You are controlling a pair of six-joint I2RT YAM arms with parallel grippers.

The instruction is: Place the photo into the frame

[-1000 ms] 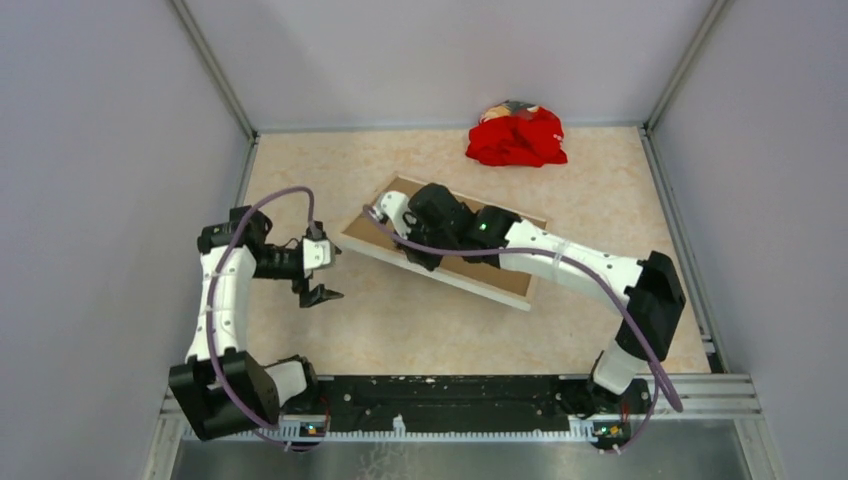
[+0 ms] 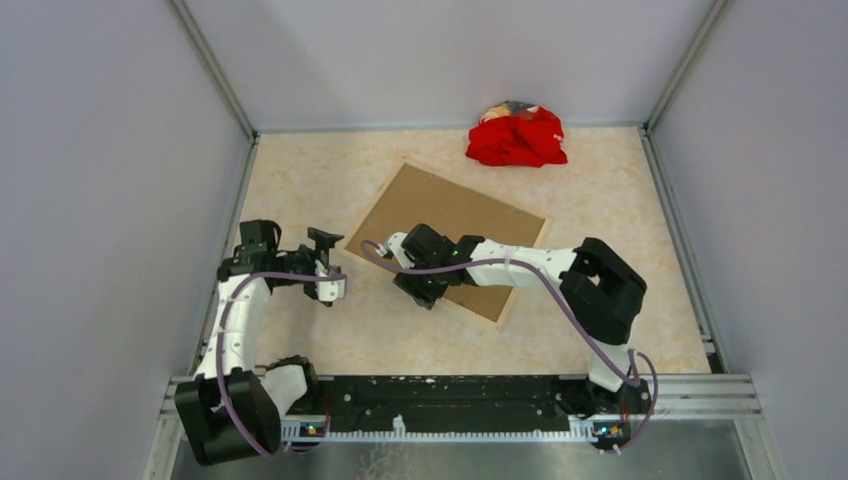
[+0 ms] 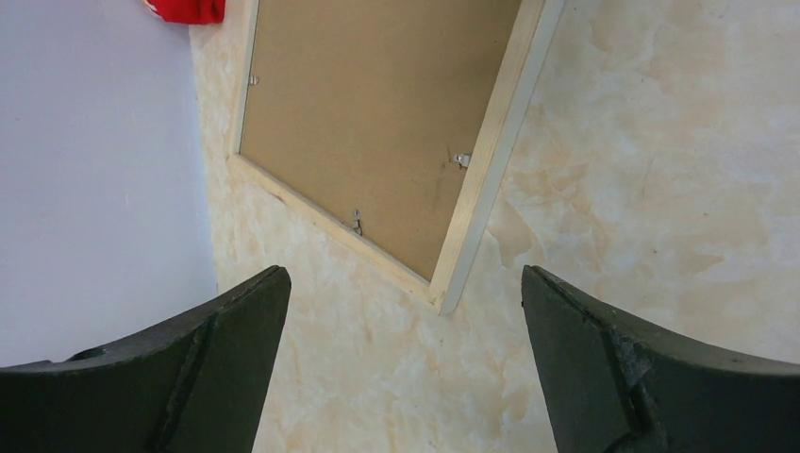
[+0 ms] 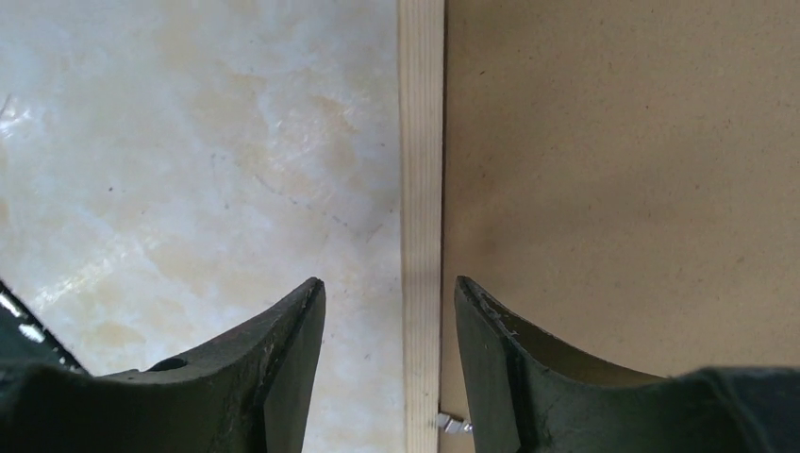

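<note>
The frame (image 2: 487, 225) lies flat and turned at an angle on the table, its brown backing (image 3: 377, 94) facing up inside a pale wooden rim (image 3: 486, 160). Small metal clips (image 3: 357, 223) sit along the inner edges. My open right gripper is at the frame's front edge; in the right wrist view, the wooden strip runs between its fingers, which seem to hold nothing. To the left of the frame is my left gripper, open and empty, facing the near left corner from a distance. I cannot make out a separate photo.
A crumpled red cloth (image 2: 516, 140) with a printed patch lies by the back wall. Bare table (image 2: 300, 180) shows left of the frame and in front of it. Side walls close in the table.
The frame's front side was raised a second ago and is now down flat. My right gripper has come toward the front edge. My left gripper has rotated and shifted slightly right.
</note>
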